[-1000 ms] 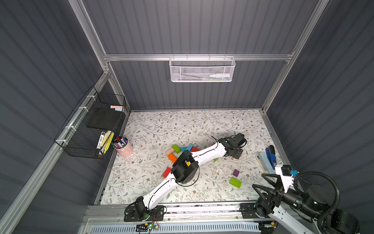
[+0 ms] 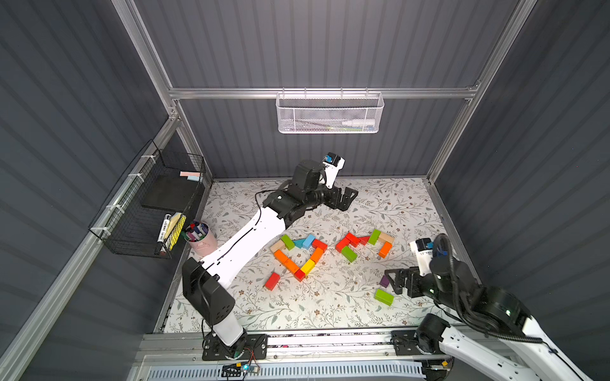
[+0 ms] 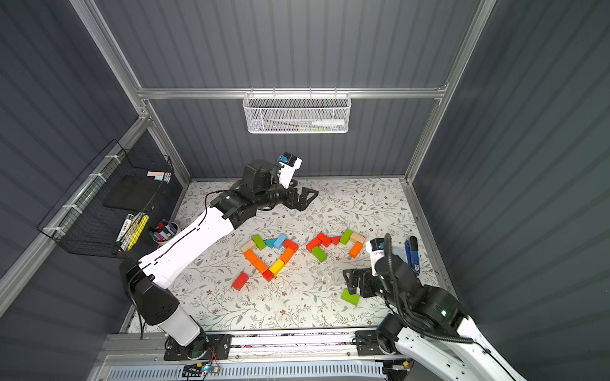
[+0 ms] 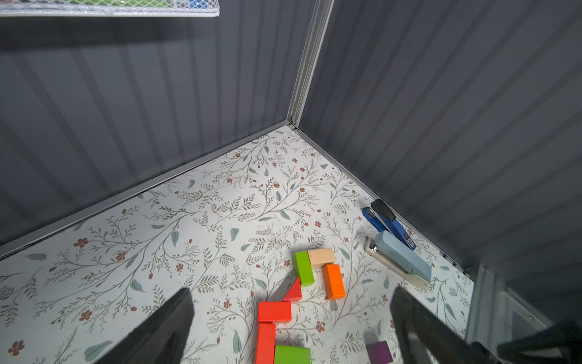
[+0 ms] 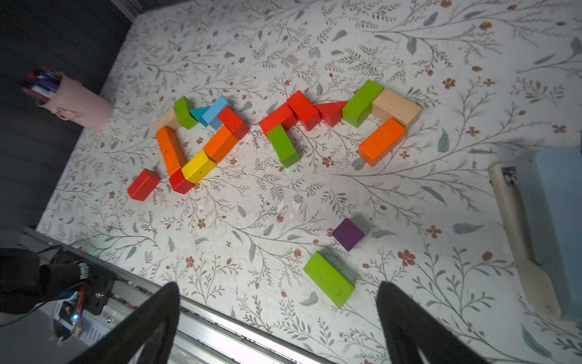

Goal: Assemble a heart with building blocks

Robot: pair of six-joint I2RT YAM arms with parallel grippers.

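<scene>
On the left of the table a closed heart outline stands, made of orange, yellow, red, blue, green and tan blocks, with a yellow block (image 5: 199,166) in its right side. To its right lies a partial outline: red blocks (image 5: 303,109), a red triangle (image 5: 331,112), green blocks (image 5: 282,145), a tan block (image 5: 395,108) and an orange block (image 5: 382,141). A purple block (image 5: 348,234) and a green block (image 5: 328,279) lie loose nearer the front. My left gripper (image 2: 343,198) is open and empty, raised over the back of the table. Open too, my right gripper (image 2: 400,281) hovers above the purple block.
A loose red block (image 5: 144,184) lies left of the closed heart. A light blue stapler (image 4: 401,257) and a dark blue tool (image 4: 391,223) sit by the right wall. At the left stands a pink pen cup (image 2: 202,241). The table's back is clear.
My left arm has risen and swung back and left, off the partial outline, whose orange block is now uncovered. My right gripper has moved left and in over the purple block.
</scene>
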